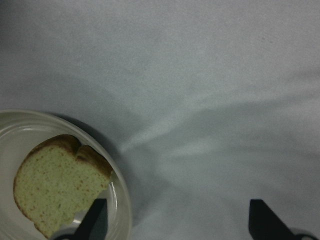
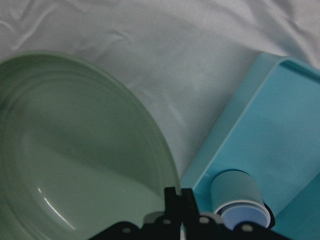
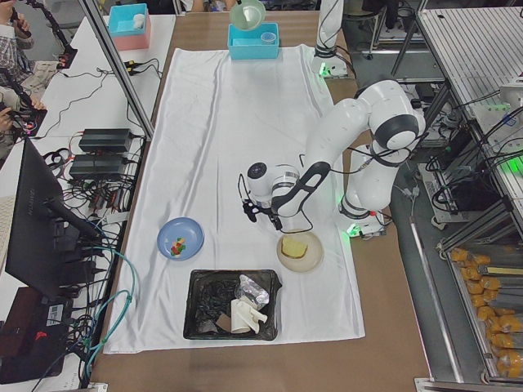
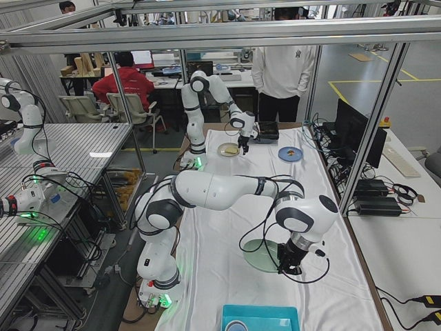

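Observation:
My right gripper is shut on the rim of a green plate (image 2: 85, 135), lifted in the camera left view (image 3: 247, 15) and beside a blue bin (image 2: 265, 115) with a cup (image 2: 232, 192) in it. My left gripper is open over the white cloth, next to a beige plate (image 1: 20, 125) holding a slice of bread (image 1: 60, 185). In the camera left view it hangs just up and left of that plate (image 3: 298, 261).
A blue plate (image 3: 188, 224) with small colourful items lies at the near left. A black-lined bin (image 3: 208, 302) with waste items stands at the near edge. The middle of the cloth is clear.

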